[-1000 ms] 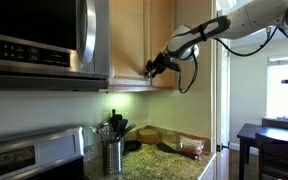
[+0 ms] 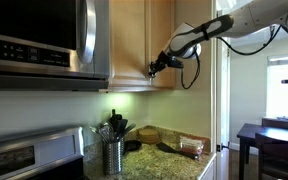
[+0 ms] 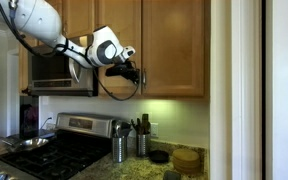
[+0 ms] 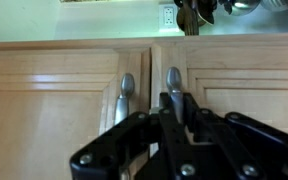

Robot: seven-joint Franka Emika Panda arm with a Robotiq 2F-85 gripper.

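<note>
Two wooden upper cabinet doors meet side by side, each with a slim metal handle near its lower inner edge. In the wrist view, one handle runs in between my dark fingers, and my gripper is shut on it. The neighbouring handle stands free beside it. From the side, my gripper reaches the lower part of the cabinet front. The fingers hide part of the held handle. Both doors look shut or nearly so; a small gap cannot be ruled out.
A microwave hangs beside the cabinet, above the stove. Below, the counter carries utensil holders, a dark pan and a wooden block. Open air lies between the counter and the cabinet's underside.
My arm and gripper have shifted slightly up and to the right in exterior view 1, still at the cabinet front. The counter items have not moved.
</note>
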